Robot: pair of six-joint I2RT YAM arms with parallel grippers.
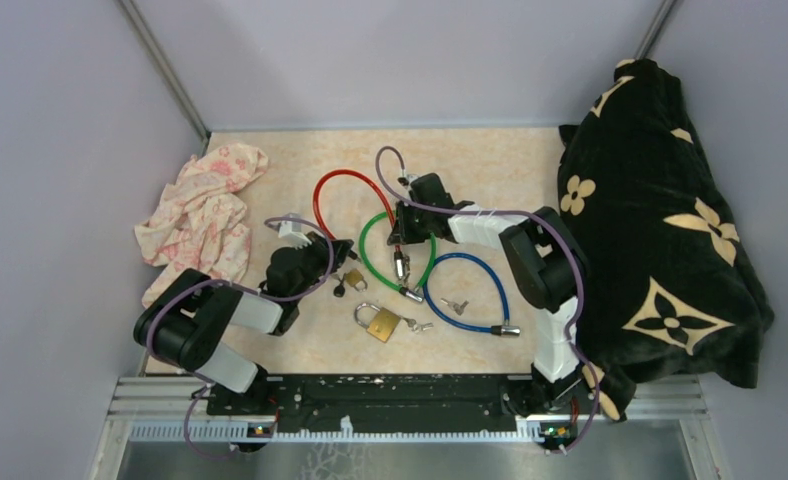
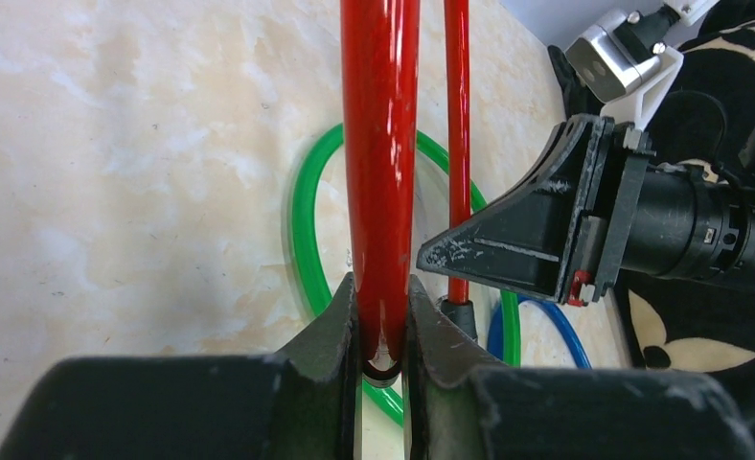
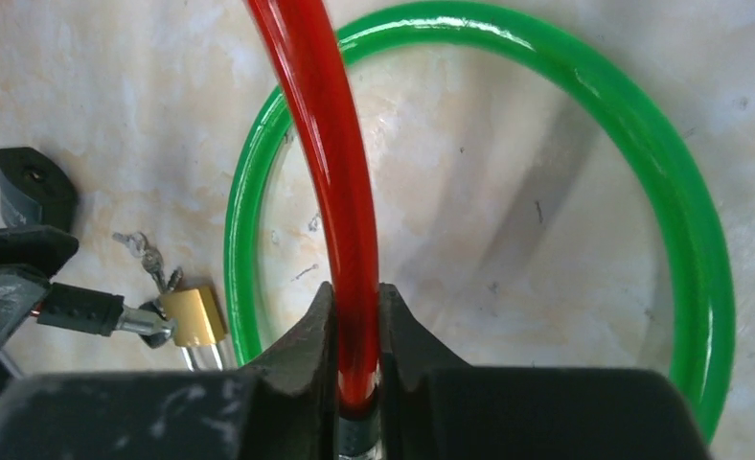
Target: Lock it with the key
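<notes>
The red cable lock (image 1: 346, 172) arches between my two grippers. Near its plug end my left gripper is shut on the cable. Beyond those fingers the black sleeve (image 3: 81, 309) and metal plug (image 3: 136, 321) stick out in the right wrist view. My right gripper grips the other leg of the red cable, close above its silver lock body (image 1: 400, 262). In the top view, small keys (image 1: 404, 280) show at the end of that body. Plug and lock body are apart. The keyhole is too small to make out.
Beneath the grippers lies a green cable lock (image 1: 372, 265), with a blue one (image 1: 498, 285) to its right. Nearer the front are a large brass padlock (image 1: 382, 324), a small padlock (image 1: 355, 279) and loose keys (image 1: 455, 306). Pink cloth (image 1: 202, 215) covers the left side.
</notes>
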